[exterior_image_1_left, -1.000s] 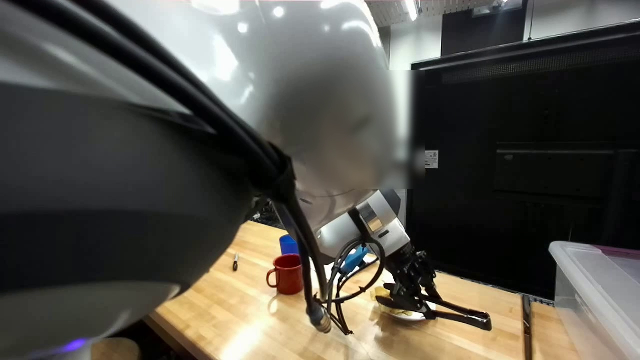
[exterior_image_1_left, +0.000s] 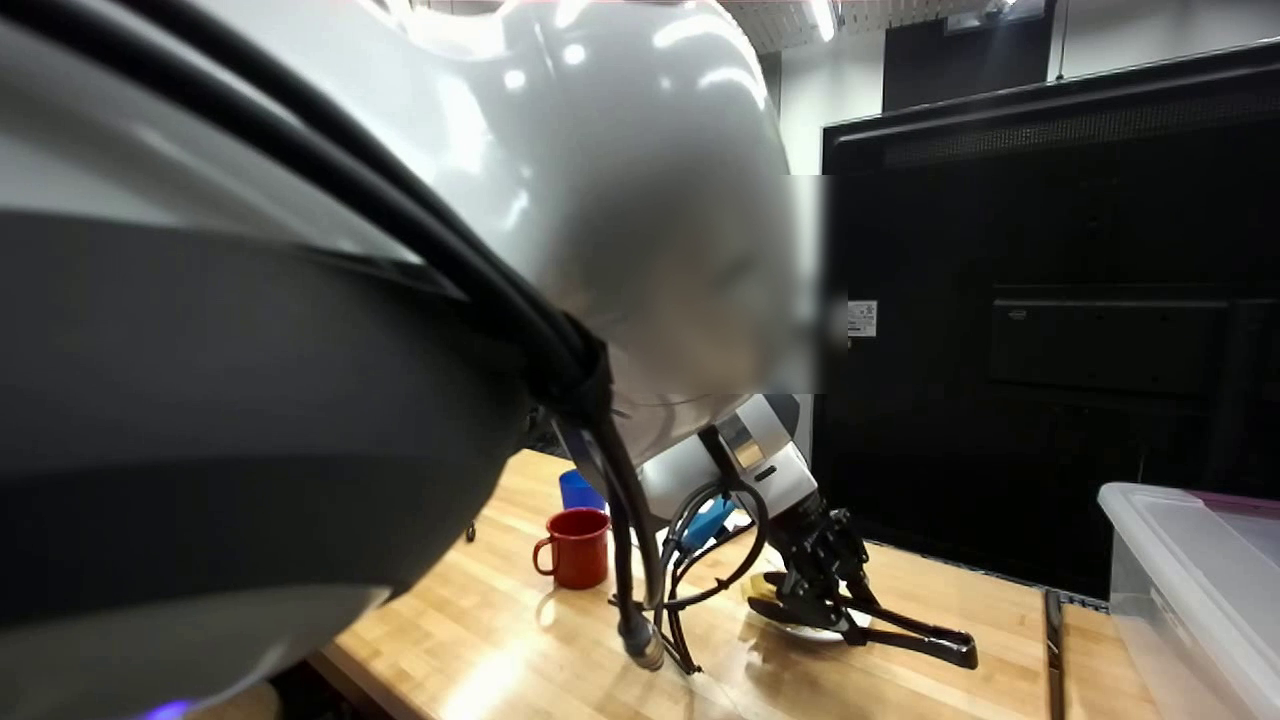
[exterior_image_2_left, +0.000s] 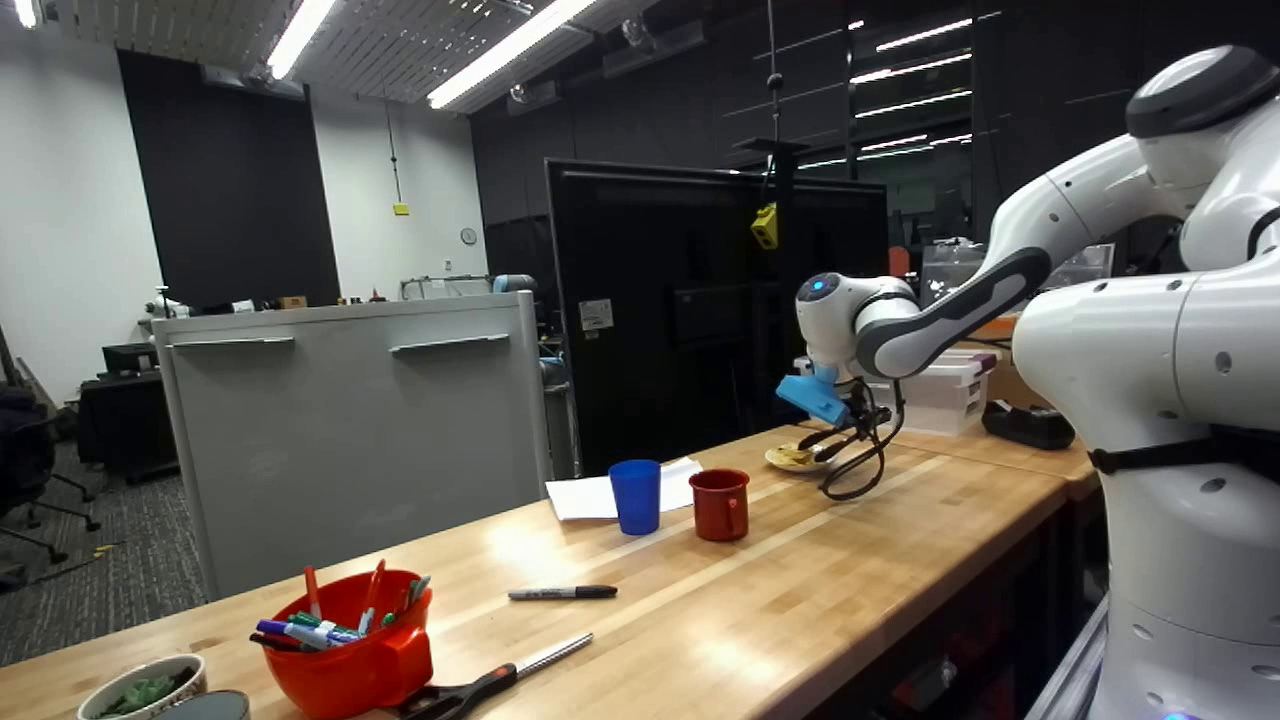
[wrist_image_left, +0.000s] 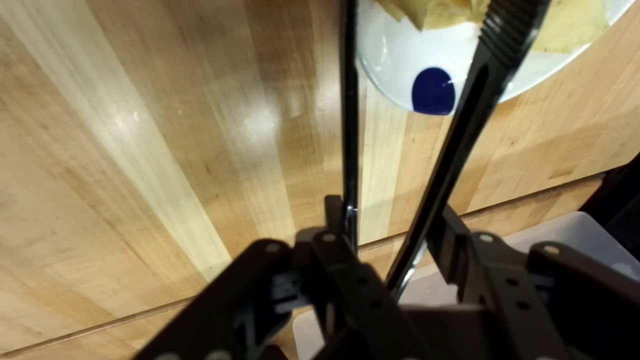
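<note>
A pair of black tongs (exterior_image_1_left: 918, 638) is held in my gripper (exterior_image_1_left: 828, 570), which is shut on them. Their hinged end points right in exterior view 1, and their tips reach over a white plate (wrist_image_left: 396, 78) with a dark blue spot. Yellow chips or similar flat pieces (wrist_image_left: 561, 27) lie on that plate. In the wrist view the two tong arms run up between my gripper's fingers (wrist_image_left: 333, 210) and spread apart toward the plate. Whether the tips touch the food cannot be told. Exterior view 2 shows the plate (exterior_image_2_left: 782, 464) partly behind the tongs.
A red mug (exterior_image_2_left: 721, 505) and a blue cup (exterior_image_2_left: 636, 497) stand nearby, with white paper (exterior_image_2_left: 581, 498) behind. Clear plastic bins (exterior_image_1_left: 1194, 588) are beyond the tongs' hinged end. A marker (exterior_image_2_left: 561, 592), scissors (exterior_image_2_left: 486, 684) and a red pen holder (exterior_image_2_left: 360, 660) lie farther off.
My arm has come down slightly, and the gripper with the tongs has shifted a little lower and to the left in exterior view 1. The plate stays in place.
</note>
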